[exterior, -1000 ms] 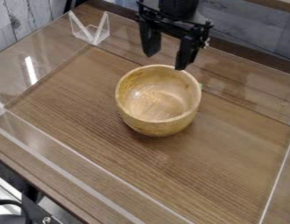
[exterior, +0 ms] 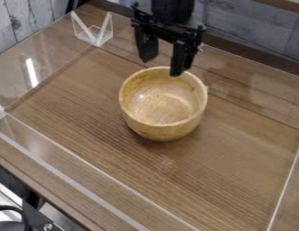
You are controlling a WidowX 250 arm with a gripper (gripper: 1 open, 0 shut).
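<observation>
A tan, round bowl (exterior: 162,115) sits empty in the middle of the wooden table. My dark gripper (exterior: 163,60) is above and behind the bowl's far rim, its two fingers apart and open, with nothing visible between them.
A small clear V-shaped stand (exterior: 94,29) stands at the back left. A small green speck lies by the bowl's right rim. The wooden table (exterior: 236,171) is clear at left, right and front. Dark edges show at the top left and bottom left corners.
My gripper has shifted a little to the left over the last second. The bowl has not visibly moved.
</observation>
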